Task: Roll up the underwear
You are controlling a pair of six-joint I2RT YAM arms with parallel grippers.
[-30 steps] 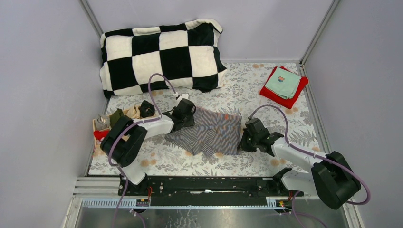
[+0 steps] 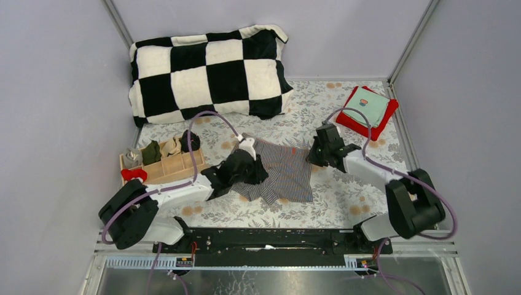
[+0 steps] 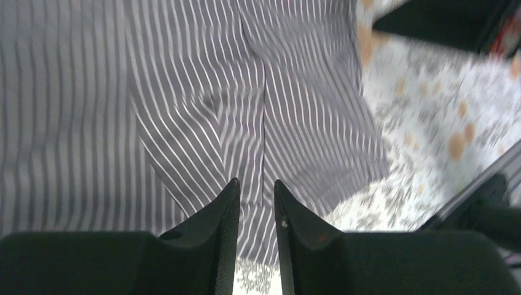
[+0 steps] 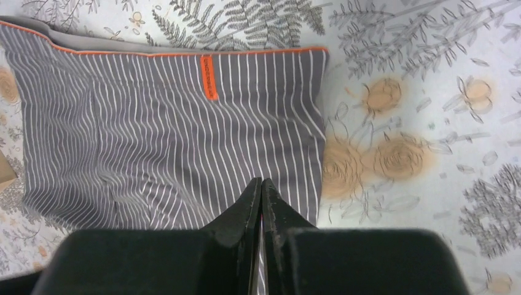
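Observation:
The grey pinstriped underwear lies spread flat on the table, its orange-edged waistband toward the back and the orange tag plain in the right wrist view. Over its left-middle part is my left gripper; a narrow gap parts its fingers, with the striped cloth and a bit of the tabletop below visible through it. My right gripper is at the cloth's right edge near the waistband. Its fingers are closed together and nothing shows between them. The left arm covers some of the left side.
A wooden divided box with rolled items stands at the left. Folded red and mint cloths lie at the back right. A checkered cushion fills the back left. The patterned tabletop is bare behind the underwear.
My left gripper has moved right and toward the front, over the cloth. The right gripper went from the front right corner to the upper right edge. The underwear lies about the same.

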